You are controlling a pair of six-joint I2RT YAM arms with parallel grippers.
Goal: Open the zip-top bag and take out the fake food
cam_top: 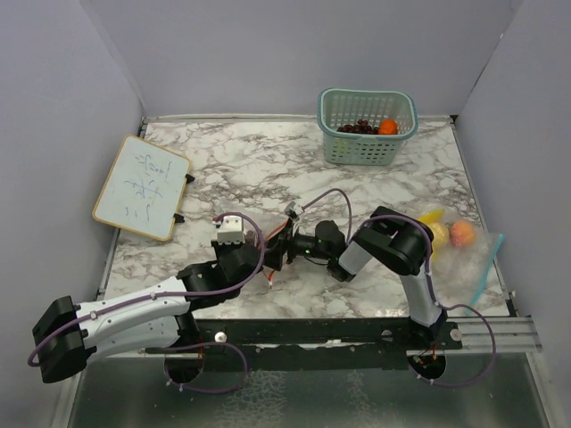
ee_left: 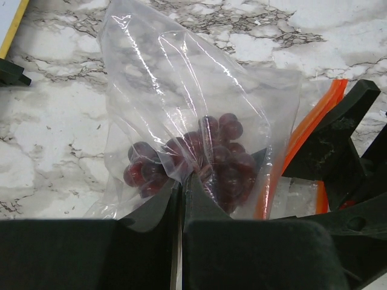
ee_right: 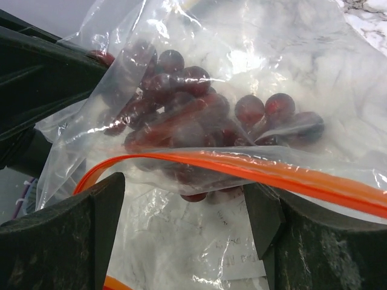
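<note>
A clear zip top bag (ee_left: 151, 72) with an orange zip edge (ee_right: 290, 178) holds red grapes (ee_left: 224, 169) (ee_right: 181, 84). My left gripper is shut on a fold of the bag's film over the grapes. My right gripper is open at the bag's mouth, its fingers either side of the opening below the grapes. In the top view both grippers meet over the bag at the middle front, largely hiding it.
A basket (cam_top: 366, 156) with grapes and an orange stands at the back. A whiteboard (cam_top: 141, 187) lies on the left. Another bag with fake food (cam_top: 462, 234) lies at the right edge. The back middle is clear.
</note>
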